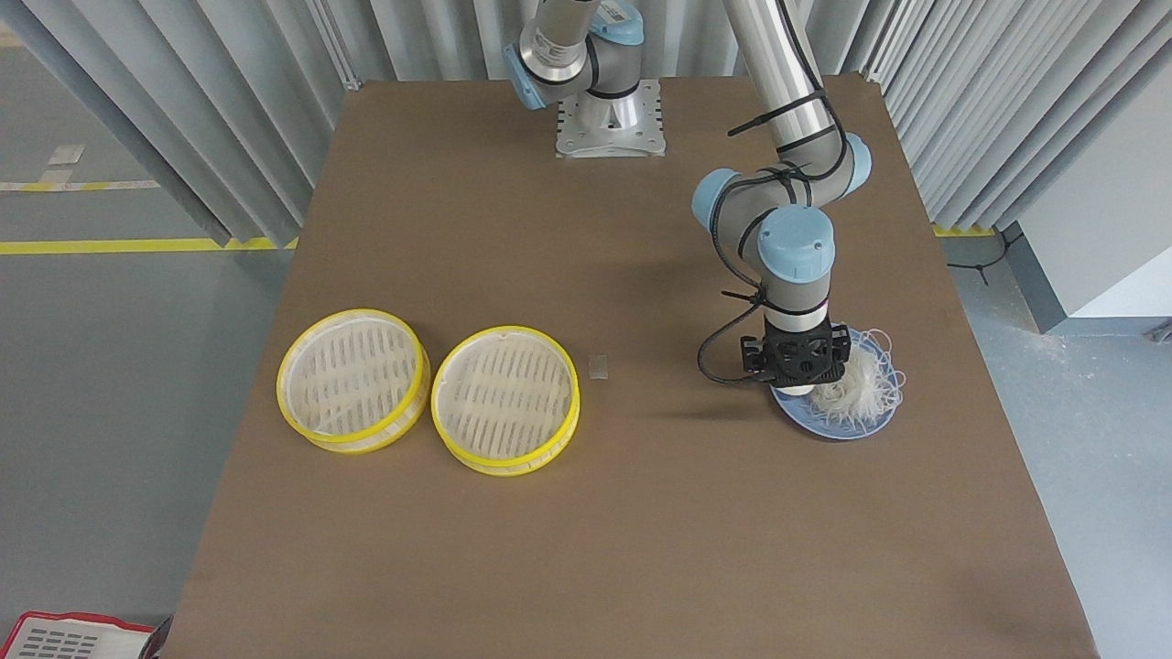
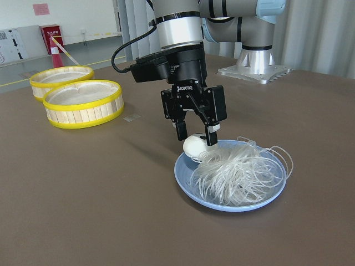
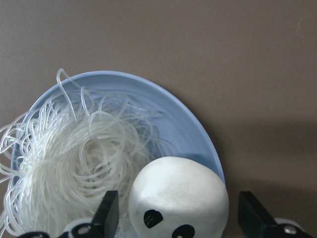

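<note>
The black gripper (image 2: 196, 133) hangs just over a light blue plate (image 2: 183, 177), its fingers spread apart. On that plate sit a white bun-like object (image 3: 176, 198) with black eye marks and a tangled heap of translucent noodle-like strands (image 2: 238, 174), some hanging over the rim. In the wrist view the two fingertips stand either side of the white object, the left one over the strands. Whether they touch it cannot be told.
Two round yellow-rimmed steamer baskets (image 1: 505, 395) stand on the left half of the brown table (image 1: 615, 549). The arm's base (image 1: 610, 132) is at the back. The table's front and middle are clear.
</note>
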